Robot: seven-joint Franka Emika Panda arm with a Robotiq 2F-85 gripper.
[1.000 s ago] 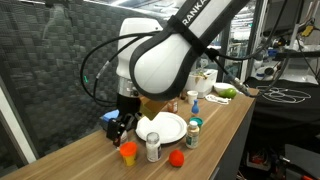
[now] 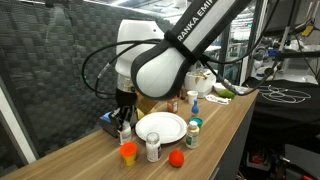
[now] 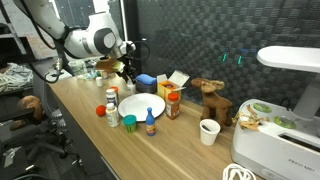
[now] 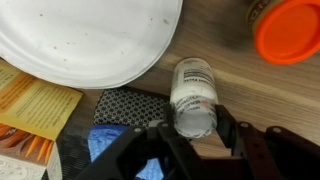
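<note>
My gripper is shut on a small spice bottle (image 4: 194, 85) with a pale label and a light round cap. In exterior view 1 the gripper (image 2: 124, 117) points down, and the bottle (image 2: 124, 133) hangs beneath it, behind an orange-topped jar (image 2: 128, 150). The wrist view looks along the bottle, its cap toward me, between the dark fingers. A white plate (image 4: 90, 35) lies beside it, and the orange lid (image 4: 288, 30) is on the other side. Whether the bottle's base touches the table cannot be told.
A white-capped bottle (image 2: 153, 147), a red ball-like item (image 2: 177, 158) and another bottle (image 2: 193, 133) stand near the front edge. A blue box (image 3: 146, 83) and a crayon box (image 3: 174, 82) are behind the plate. Bare table (image 2: 75, 163) lies at the left.
The gripper has shifted slightly up and right in exterior view 1. The bottle beneath it, hard to make out a second ago, now shows behind the orange-topped jar. The other items look unmoved.
</note>
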